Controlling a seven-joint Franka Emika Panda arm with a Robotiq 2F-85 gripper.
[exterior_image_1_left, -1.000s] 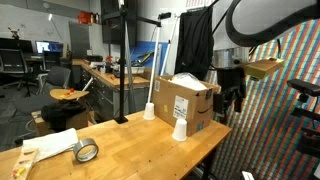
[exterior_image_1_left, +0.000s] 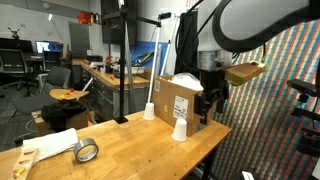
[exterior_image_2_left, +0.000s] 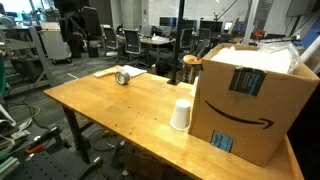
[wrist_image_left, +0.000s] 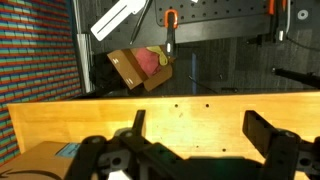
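Observation:
My gripper is open, its black fingers wide apart with only bare wooden tabletop (wrist_image_left: 195, 110) visible between them. From the side it hangs high at the table's right edge, in front of the cardboard box (exterior_image_1_left: 168, 101). On the table are a white cup (exterior_image_1_left: 180, 130) close to the box and a second white cup (exterior_image_1_left: 149, 111) farther back. The grey tape roll (exterior_image_1_left: 86, 151) lies near the table's left part, a white cloth (exterior_image_1_left: 57, 143) behind it. Neither cup nor the tape roll shows in the wrist view.
White wrapping (exterior_image_2_left: 270, 55) sticks out of the box's open top. A black post (exterior_image_1_left: 122, 60) rises from the table's far edge. Much of the middle tabletop (exterior_image_2_left: 125, 110) is clear.
In exterior view 1 my arm and gripper have shifted left, now covering part of the box. The cups, tape roll and box stay where they were.

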